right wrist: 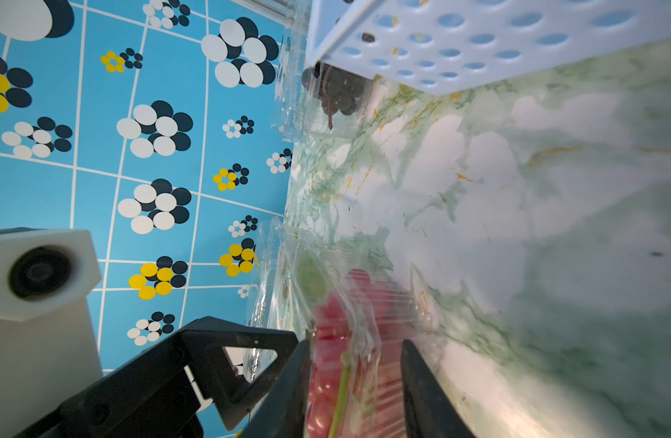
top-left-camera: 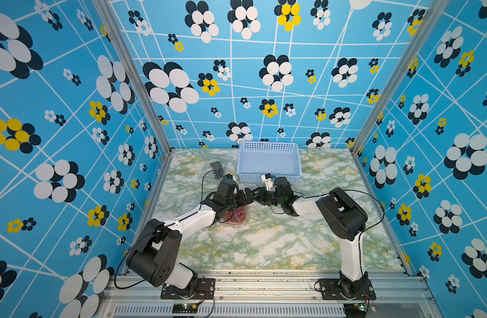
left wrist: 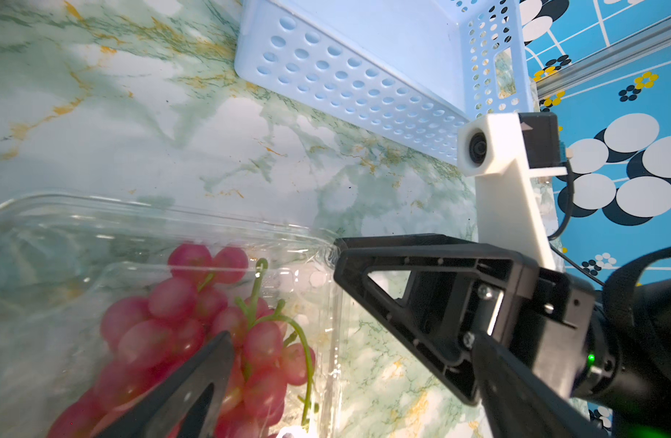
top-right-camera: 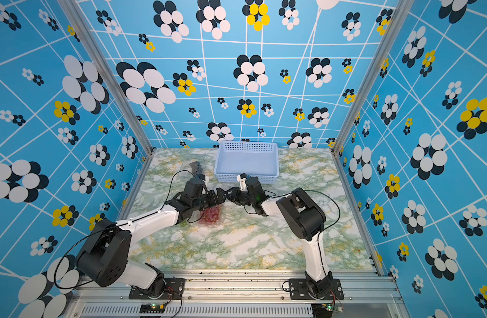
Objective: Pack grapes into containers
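Note:
A clear plastic container [left wrist: 226, 227] of red grapes [left wrist: 174, 328] lies below my grippers; in the top left view the arms partly hide its grapes [top-left-camera: 236, 214]. My left gripper is open over it, with its fingers spread. From the right, my right gripper reaches to the container's corner, its fingers partly apart. Between them in the right wrist view show clear plastic and blurred red grapes [right wrist: 331, 343]. In the left wrist view a right fingertip [left wrist: 344, 252] meets the container's corner; whether it grips the rim cannot be told.
An empty light-blue perforated basket [top-left-camera: 268, 161] stands at the back, close behind the right gripper. Dark grapes [top-left-camera: 217, 169] in a clear container lie at the back left. The marble-patterned table's front [top-left-camera: 285, 243] and right side are free. Both grippers are very close together.

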